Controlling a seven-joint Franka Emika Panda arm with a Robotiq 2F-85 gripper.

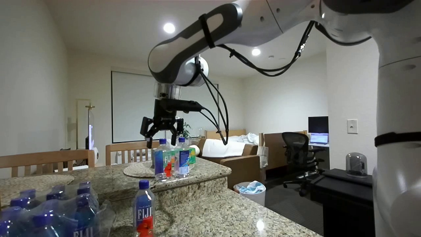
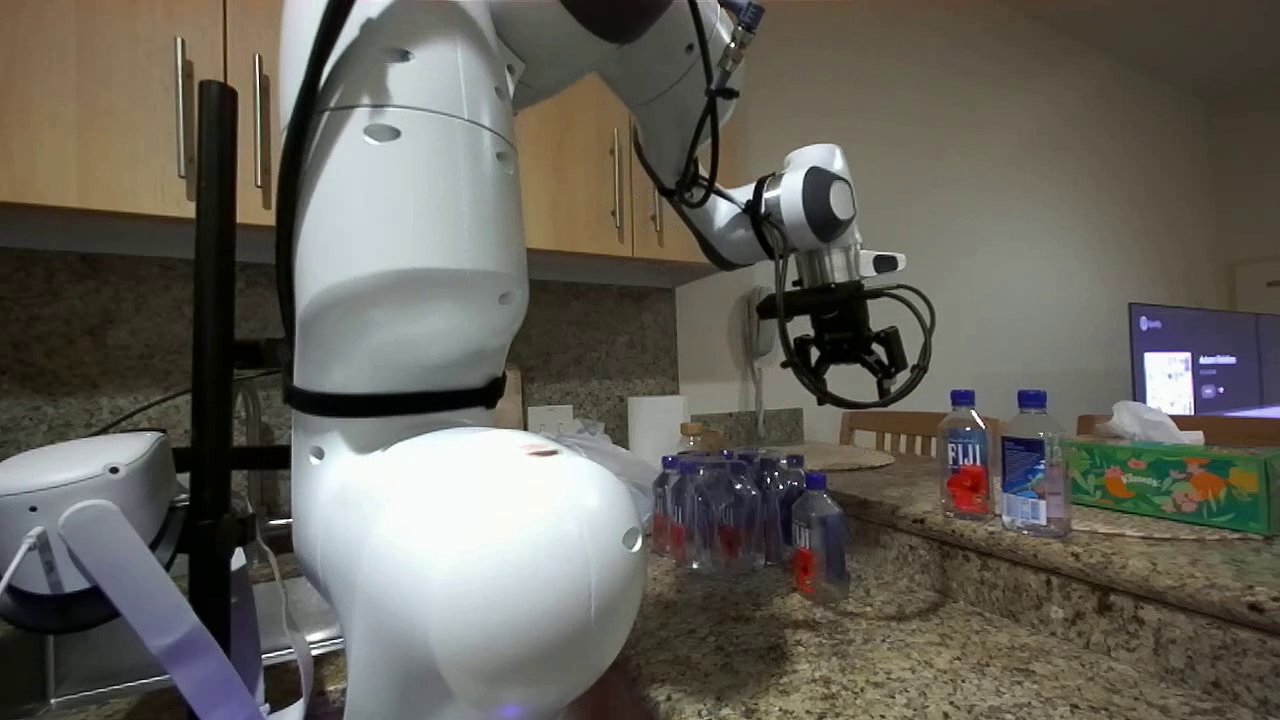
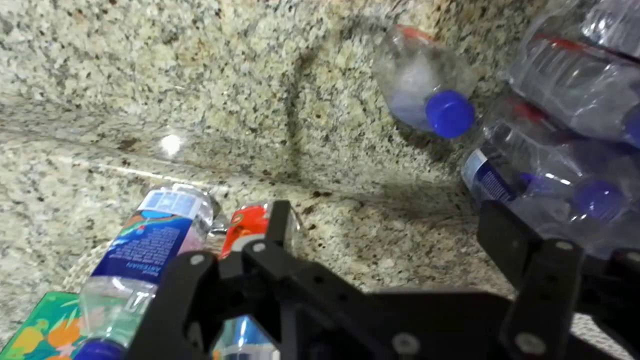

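My gripper (image 1: 160, 143) hangs open in the air above the counter, its fingers spread and nothing between them. In the wrist view one finger (image 3: 277, 225) overlaps a bottle on the raised ledge, but that bottle is below it. Two Fiji bottles stand upright side by side on this ledge: one with a red flower label (image 2: 966, 462), the other showing its blue back label (image 2: 1034, 474). On the lower counter a single Fiji bottle (image 1: 144, 209) stands upright beside a plastic-wrapped pack of bottles (image 1: 51, 215).
A green tissue box (image 2: 1170, 480) sits behind the two ledge bottles. The ledge (image 1: 197, 179) forms a step above the lower counter (image 1: 236, 213), which is clear toward the right. Chairs (image 1: 47, 158) line the ledge's far side.
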